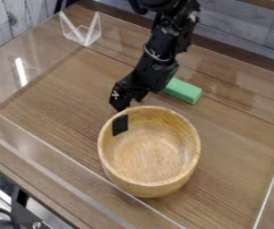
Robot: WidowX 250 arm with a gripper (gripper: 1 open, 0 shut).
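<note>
The black robot arm reaches down from the top centre to my gripper [132, 95], which is low over the table just behind the rim of a round, light wooden bowl [149, 161]. The gripper stands open; whether anything lies between its dark fingers is hard to tell. A small black rectangle [120, 123] sits at the bowl's upper-left rim. A green block [184, 91] lies right of the arm, partly behind it.
The wooden table [50, 103] is clear to the left and right of the bowl. A clear plastic object [82, 29] stands at the back left. Cables show at the bottom-left edge.
</note>
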